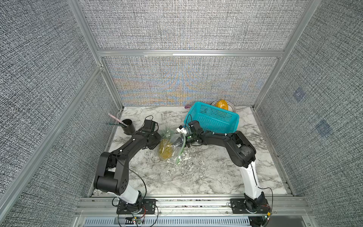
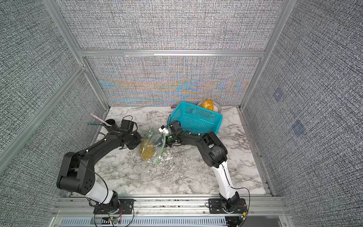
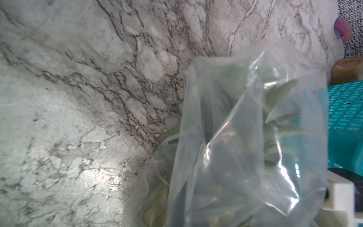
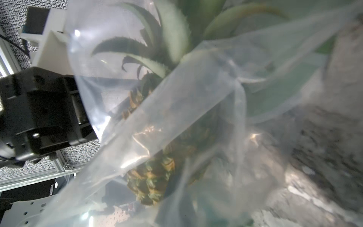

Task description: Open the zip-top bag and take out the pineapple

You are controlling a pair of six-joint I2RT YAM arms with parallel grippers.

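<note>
The clear zip top bag (image 1: 175, 153) with a green strip lies at mid table, the pineapple (image 1: 165, 149) inside, leaves toward the back, as the right wrist view also shows (image 4: 151, 174). My left gripper (image 1: 155, 139) is at the bag's left side, my right gripper (image 1: 182, 137) at its right side. The bag hides the fingers of both in the wrist views; both look shut, and I cannot tell whether bag film is between the fingers.
A turquoise basket (image 1: 225, 124) stands back right, with a plate of yellow fruit (image 1: 222, 105) behind it. A dark cup (image 1: 129, 127) with sticks is at left. The front of the table is clear.
</note>
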